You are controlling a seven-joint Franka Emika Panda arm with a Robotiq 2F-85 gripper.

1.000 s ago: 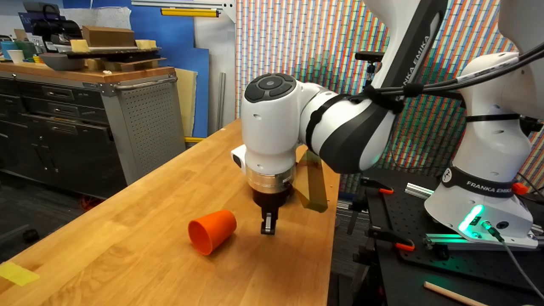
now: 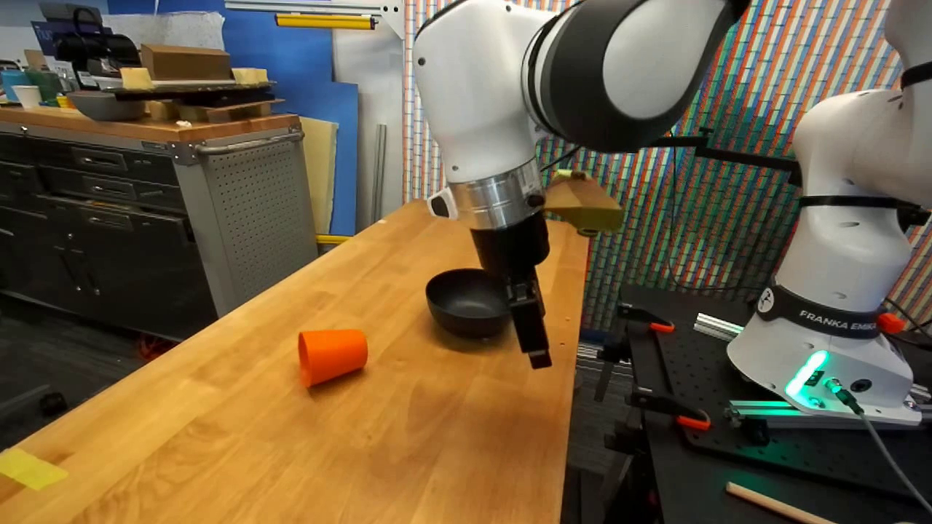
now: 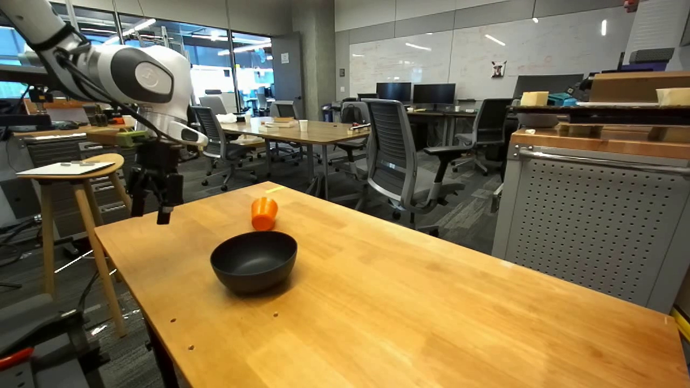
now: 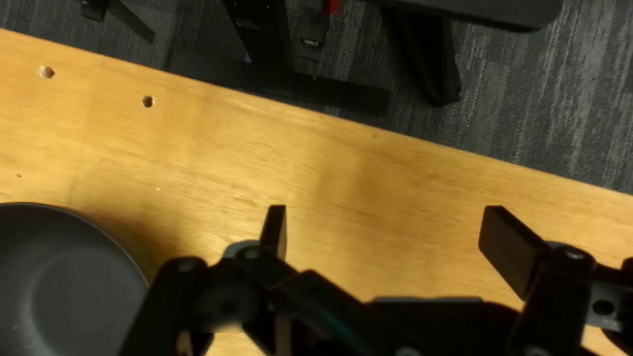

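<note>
An orange cup [image 2: 333, 354] lies on its side on the wooden table, and exterior view 2 shows the same cup [image 3: 263, 214] beyond the bowl. The black bowl [image 3: 253, 262] stands upright on the table; its inside looks empty. My gripper [image 2: 534, 359] hangs above the table near the robot-side edge, apart from both cup and bowl. In the wrist view the gripper is open, with wide-set fingers [image 4: 511, 249] and only bare wood below the gap. The bowl [image 4: 77, 285] shows at the lower left there, and the cup is out of that view.
The table [image 3: 414, 323] is mostly bare, with a strip of yellow tape [image 2: 31, 469] at one end. Beside it, my own robot-arm's base [image 2: 821, 349] stands on a black bench. A wooden stool [image 3: 77, 169] stands past the table's corner.
My arm has risen and shifted toward the robot-side edge, and the gripper is now tilted. The cup has moved back and left, still on its side. The bowl, mostly hidden before, now shows.
</note>
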